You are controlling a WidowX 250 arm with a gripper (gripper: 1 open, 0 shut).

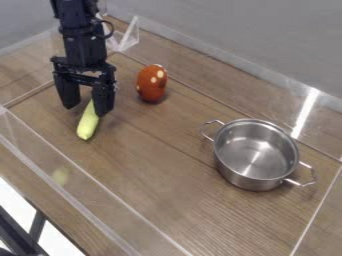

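Observation:
The black gripper [86, 100] hangs low at the upper left, its two fingers spread apart on either side of the top of a pale green, elongated object [88, 124] lying on the wooden table. Whether the fingers touch it cannot be told. A red-orange egg-shaped object [152, 86] with light spots stands just right of the gripper. A steel pot [255, 150] with two handles sits on the right.
The wooden table [174, 200] is bounded by pale walls at the back and clear panels along the left front. Its middle and front are clear. A small clear piece is behind the arm.

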